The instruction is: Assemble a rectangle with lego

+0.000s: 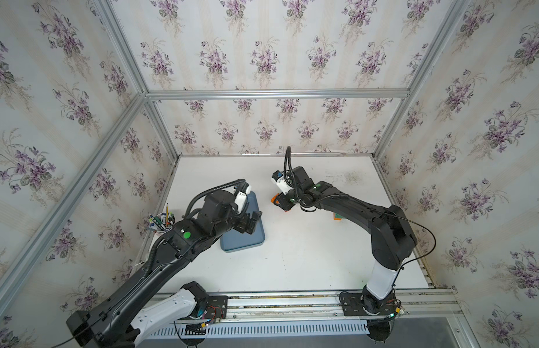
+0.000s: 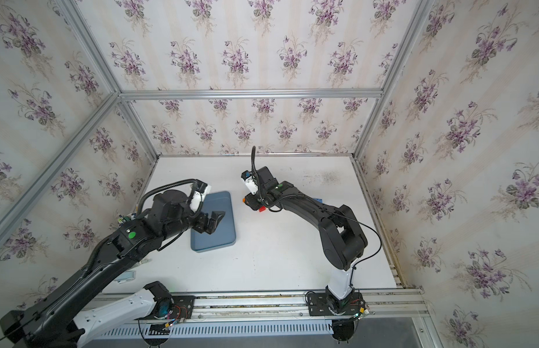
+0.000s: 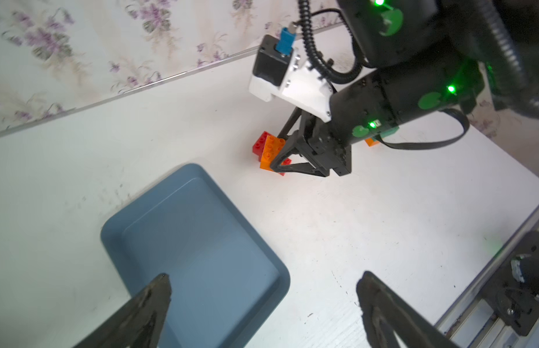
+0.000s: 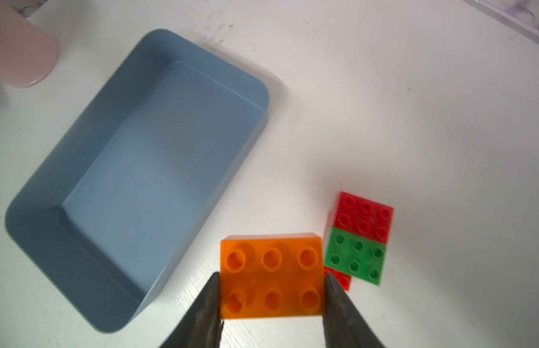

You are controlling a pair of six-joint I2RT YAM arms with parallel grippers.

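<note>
An orange brick [image 4: 272, 277] with round studs is clamped in my right gripper, raised above the white table. Beside it in the right wrist view, a small stack shows a red brick [image 4: 363, 217] and a green brick [image 4: 355, 255] side by side, with part of another red brick [image 4: 339, 277] below them. In the left wrist view the orange brick [image 3: 272, 152] hides part of the stack. My left gripper stands open over the blue tray [image 3: 246, 217], nothing between its fingers. The tray is empty.
Another brick group [image 1: 337, 216] at the right is mostly covered by the right arm. Pens in a holder [image 1: 163, 221] stand left of the tray. Free table lies in front of the stack.
</note>
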